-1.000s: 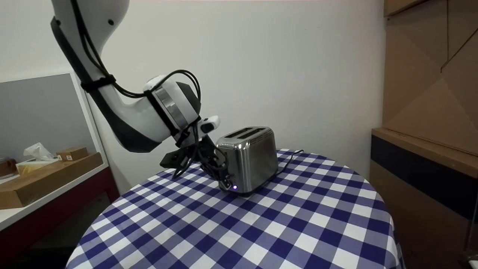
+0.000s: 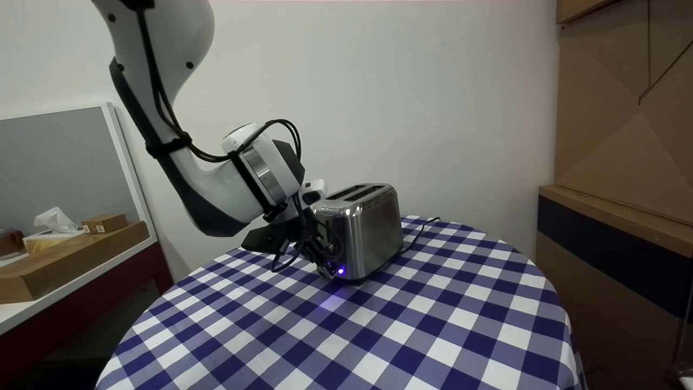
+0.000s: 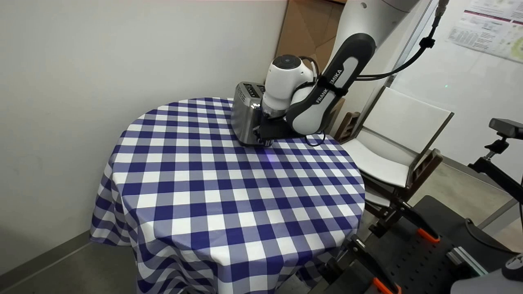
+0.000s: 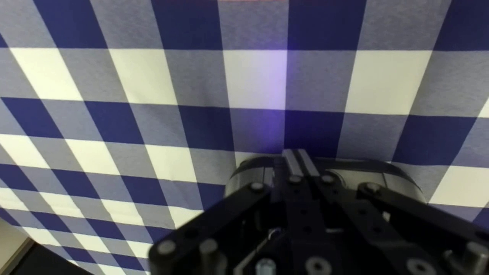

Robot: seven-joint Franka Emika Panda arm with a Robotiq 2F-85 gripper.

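Observation:
A silver two-slot toaster [image 2: 373, 234] stands upright on the checkered table. My gripper [image 2: 332, 270] is low at its near end, by the lower part of that face where a small violet light glows. In the wrist view the fingers of my gripper are together, with nothing visible between them. Behind them the rounded metal corners of the toaster [image 4: 250, 176] show on both sides, its middle hidden by the gripper. From the other side, the arm covers most of the end of the toaster [image 3: 243, 115]. Whether the fingers touch it, I cannot tell.
The blue-and-white tablecloth [image 2: 422, 325] is bare in front of and around the toaster. A dark power cord [image 2: 425, 225] runs off behind it. A wall rises close behind, and a chair [image 3: 387, 142] stands beyond the table.
My arm has shifted right and the wrist has come down closer to the toaster's end. A violet glow now falls on the cloth. The toaster has stayed in place.

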